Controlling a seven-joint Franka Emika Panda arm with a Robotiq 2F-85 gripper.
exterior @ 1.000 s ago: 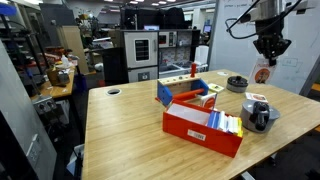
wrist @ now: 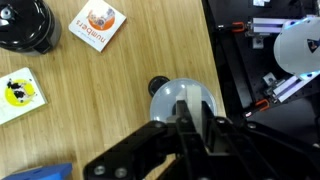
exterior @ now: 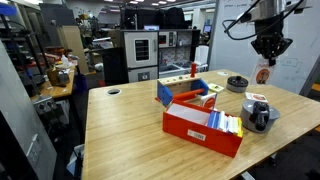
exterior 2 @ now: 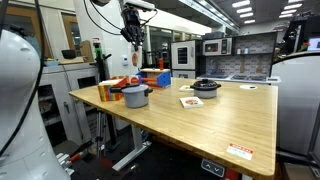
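My gripper (exterior: 267,60) is high above the right part of the table, shut on a thin white card-like piece (wrist: 194,102) that hangs below its fingers. In exterior view 2 the white piece (exterior 2: 136,58) shows under the gripper (exterior 2: 135,46); its exact kind is hard to tell. Beneath it in the wrist view lies the round, light lid of a grey pot (wrist: 172,91). From the side, that pot (exterior: 257,120) stands on the table, well apart from the gripper.
A red box (exterior: 190,128) with several colourful items stands beside the pot. Behind it is a blue toolbox (exterior: 182,87). A dark lidded pot (exterior 2: 205,88) and a printed card (exterior 2: 191,102) lie farther along. The table's left part is clear.
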